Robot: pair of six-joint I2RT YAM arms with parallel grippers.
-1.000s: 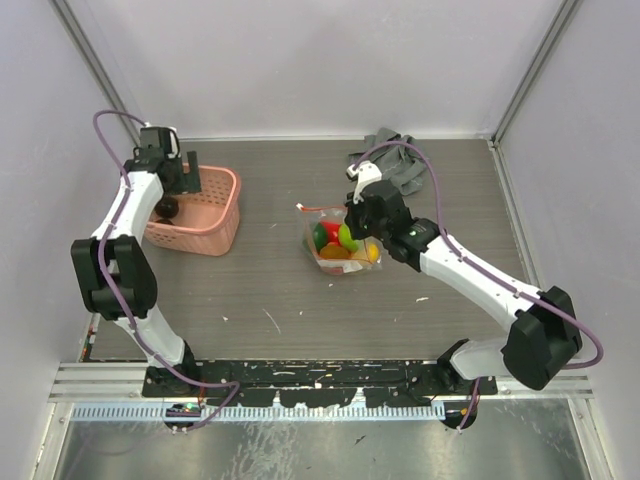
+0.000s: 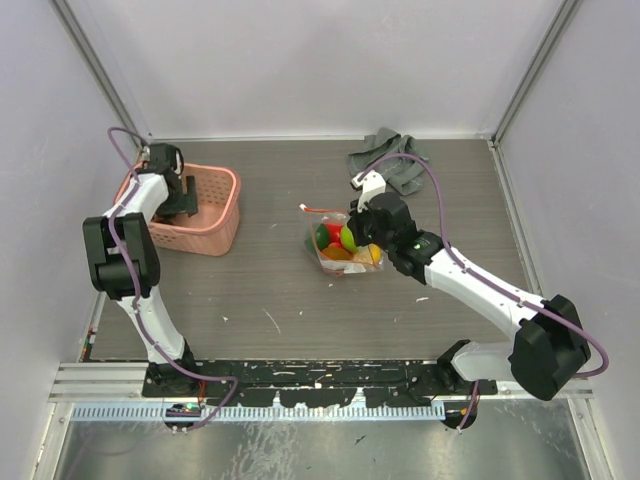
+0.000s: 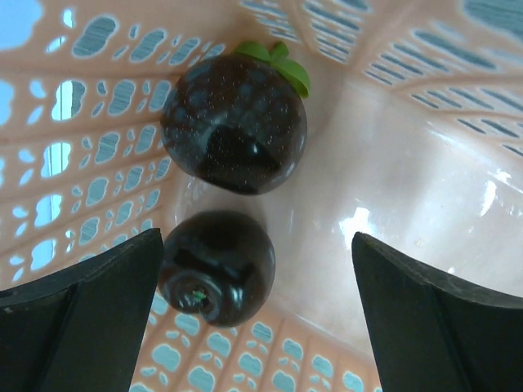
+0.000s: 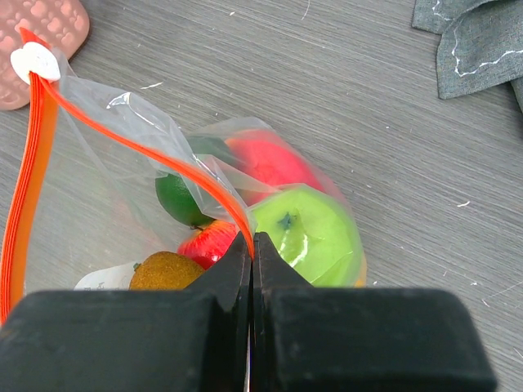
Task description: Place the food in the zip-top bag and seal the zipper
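Note:
Clear and orange-edged, the zip top bag (image 4: 167, 139) stands on the table with several foods inside, among them a green apple (image 4: 309, 233), a red apple (image 4: 211, 243) and a brown fruit (image 4: 166, 271). My right gripper is shut on the orange zipper edge of the bag, whose mouth gapes. At the far left my left gripper is open inside the pink basket (image 2: 225, 235). Two dark round foods lie in the basket: a tomato-like one with green leaves (image 3: 235, 122) and a smaller one (image 3: 216, 268); neither is gripped.
A grey cloth (image 2: 395, 160) lies at the back of the table, behind my right gripper. Bare tabletop (image 2: 270, 220) separates basket and bag. The basket's perforated walls (image 3: 73, 155) stand close around my left gripper.
The left arm has moved lower and nearer within the basket, now covering the dark food in the top view. The right arm and bag shifted very slightly rightward.

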